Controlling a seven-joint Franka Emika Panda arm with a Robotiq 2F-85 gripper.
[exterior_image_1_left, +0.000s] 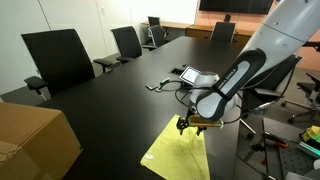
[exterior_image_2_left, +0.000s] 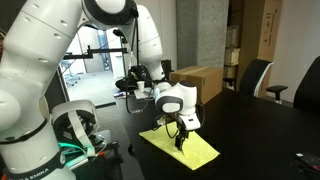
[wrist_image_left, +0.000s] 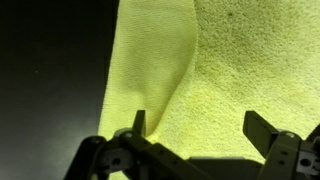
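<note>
A yellow cloth (exterior_image_1_left: 163, 160) lies spread on the black table, partly hidden by the arm in both exterior views. Its near portion shows in exterior view 2 as a yellow corner (exterior_image_2_left: 202, 153). Over the cloth, my gripper is open, its two dark fingers wide apart with nothing gripped between them. A curved crease or fold line runs down the cloth (wrist_image_left: 245, 60) in the wrist view, ending near the left finger. Whether the fingertips touch the cloth, I cannot tell.
A cardboard box (exterior_image_1_left: 35, 138) stands at the table's left. Some small dark items and a cable (exterior_image_1_left: 160, 85) lie farther back. Black office chairs (exterior_image_1_left: 57, 58) line the table edge. Bare tabletop (exterior_image_1_left: 110, 115) lies left of the cloth.
</note>
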